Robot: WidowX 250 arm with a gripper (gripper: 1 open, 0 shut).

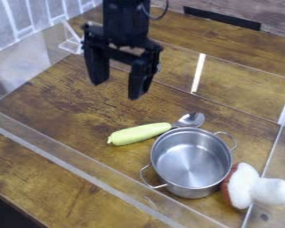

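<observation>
My gripper [118, 75] hangs over the back left of the wooden table, dark and slightly blurred, its fingers apart with nothing visible between them. Below it and to the right lie a pale green elongated vegetable [138, 134] and a spoon [191, 119]. A steel pot [188, 162] with two handles stands to the front right. A white and red object [258, 188], hard to identify, sits beside the pot at the right.
The wooden table [50, 107] is bare at the left and at the back right. Clear panels edge the work area at the left, front and right. A white strip [199, 73] lies toward the back.
</observation>
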